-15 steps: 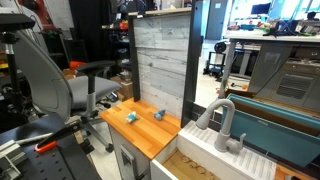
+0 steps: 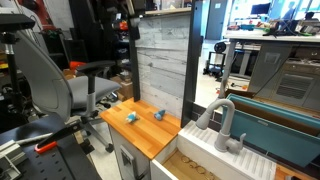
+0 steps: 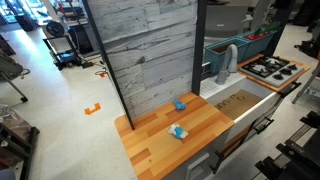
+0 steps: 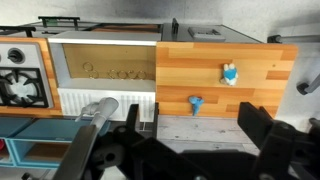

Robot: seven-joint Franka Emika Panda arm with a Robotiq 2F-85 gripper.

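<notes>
Two small blue objects rest on the wooden counter [image 4: 270, 98]. One is a blue and white piece [image 4: 230, 74], nearer the counter's front edge; the other is a plain blue piece [image 4: 196, 103], closer to the back wall. Their exact kind is too small to tell. High above the counter hangs my gripper, its two dark fingers wide apart and nothing visible between them. In exterior view 1 the dark arm [image 2: 108, 15] shows at the upper left, well clear of both pieces.
Beside the counter an open drawer [image 4: 110, 62] holds several small round items. A grey faucet [image 2: 226, 118] rises by the teal bin [image 2: 265, 133]. A stove [image 3: 270, 69] lies beyond. The whitewashed plank wall [image 2: 160, 65] and dark post border the counter.
The dark arm and gripper have come into exterior view 1 at the upper left. The blue pieces, drawer and faucet have stayed where they were.
</notes>
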